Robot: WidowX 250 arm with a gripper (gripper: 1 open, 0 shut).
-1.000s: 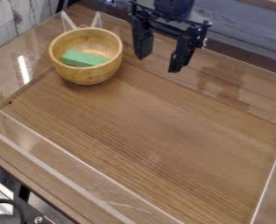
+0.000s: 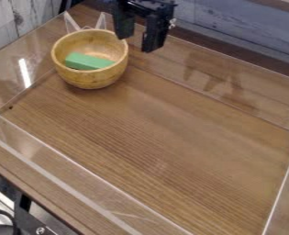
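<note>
A round yellow wooden bowl (image 2: 97, 76) stands at the upper left of the table, with a green rectangular block (image 2: 86, 61) lying inside it. My black gripper (image 2: 138, 37) hangs at the top middle, just above and to the right of the bowl's back rim. It stands open, and its upper part runs out of view at the top edge.
The wooden table (image 2: 172, 147) is clear across the middle, front and right. Walls border it at the back and left. A dark cable shows at the bottom left, beyond the table's edge.
My gripper has moved up in the view and to the left, toward the back of the bowl. The bowl and green block have not visibly moved.
</note>
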